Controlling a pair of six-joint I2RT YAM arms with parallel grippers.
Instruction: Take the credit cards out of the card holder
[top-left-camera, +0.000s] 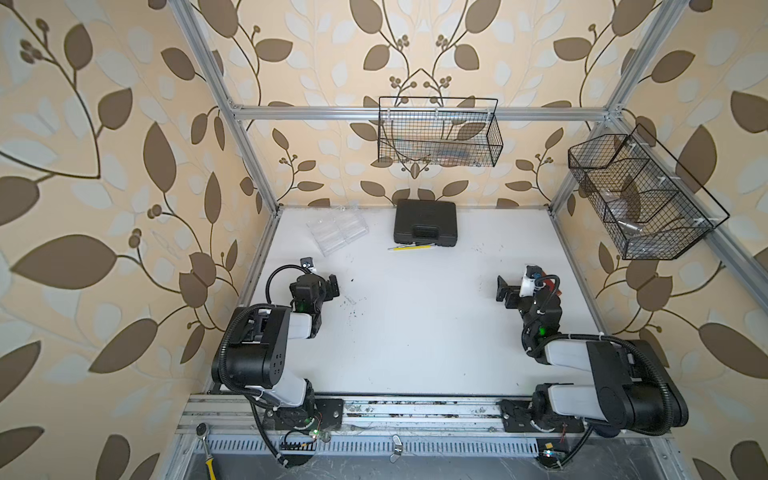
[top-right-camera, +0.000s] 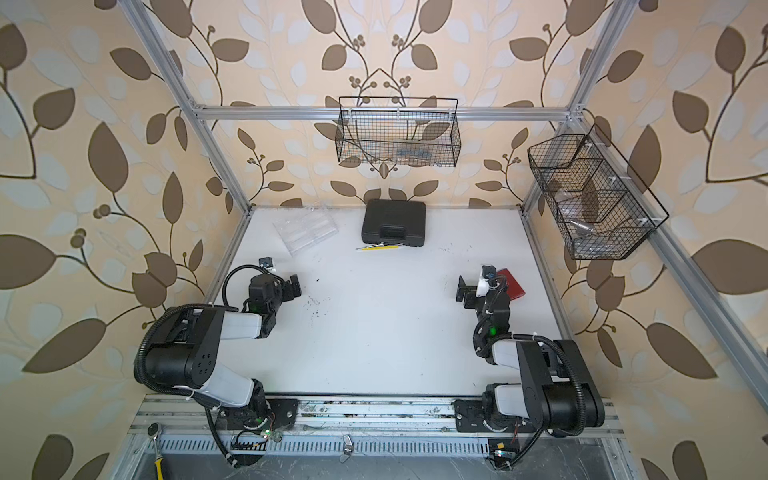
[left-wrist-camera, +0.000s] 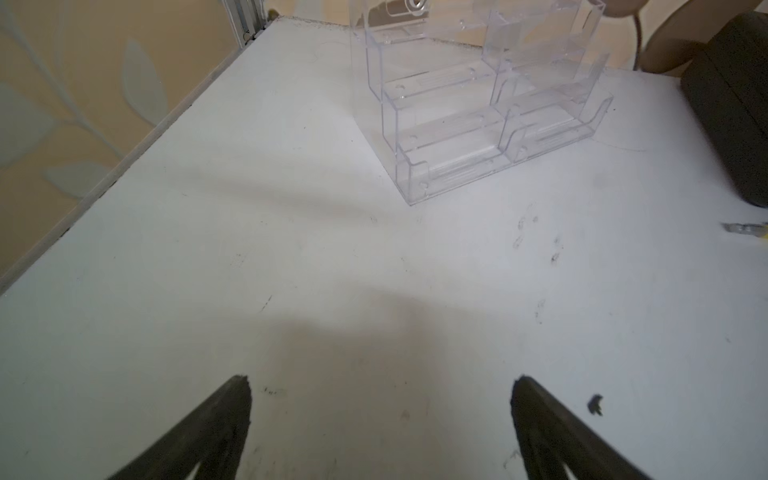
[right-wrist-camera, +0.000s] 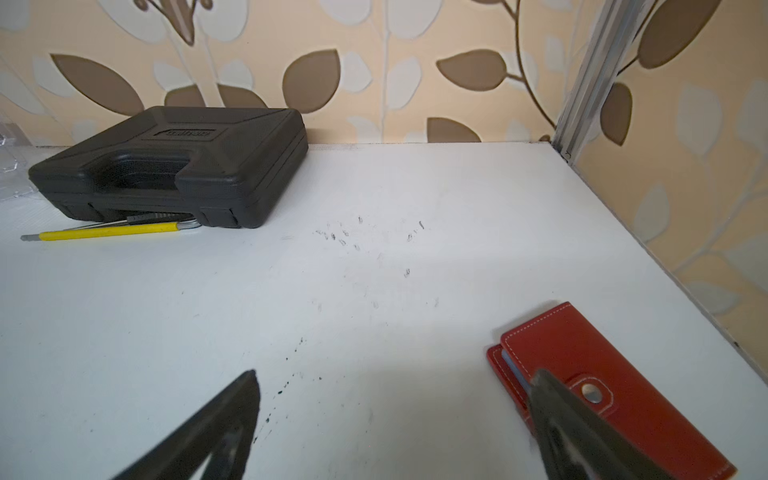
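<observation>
A red leather card holder with a snap strap lies on the right side of the table, folded over, in front and right of my right gripper as seen in the right wrist view; in the top right view the holder is partly behind that arm. No cards can be clearly made out. The right gripper hovers over the table with its fingers open and nothing between them. On the table's left side my left gripper is open and empty, facing bare table.
A clear plastic organizer stands at the back left. A black case with yellow-handled tools in front lies at the back centre. Wire baskets hang on the walls. The middle of the table is clear.
</observation>
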